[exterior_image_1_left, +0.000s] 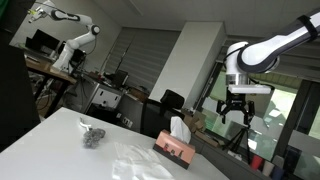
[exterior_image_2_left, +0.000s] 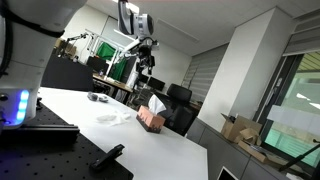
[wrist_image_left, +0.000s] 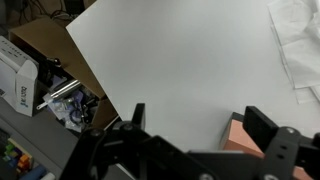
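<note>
High over the table's far right side hangs my gripper (exterior_image_1_left: 234, 112), well above a tissue box (exterior_image_1_left: 174, 150). In the wrist view the gripper is open, its two dark fingers wide apart with bare white tabletop between them. The salmon-coloured tissue box (wrist_image_left: 240, 137) shows at the lower right there, partly hidden behind the gripper. White tissue (exterior_image_1_left: 180, 130) sticks up from the box's top. A thin white sheet (exterior_image_1_left: 140, 162) lies flat and wrinkled beside the box; part of this sheet (wrist_image_left: 299, 45) appears at the wrist view's right edge. A crumpled grey item (exterior_image_1_left: 93, 138) rests farther left.
The white table (wrist_image_left: 170, 60) is mostly bare in its middle. Beyond its edge, a cardboard box (wrist_image_left: 75, 50) and a bag of small items (wrist_image_left: 70, 105) sit lower down. A black office chair (exterior_image_2_left: 178, 108) stands behind the tissue box.
</note>
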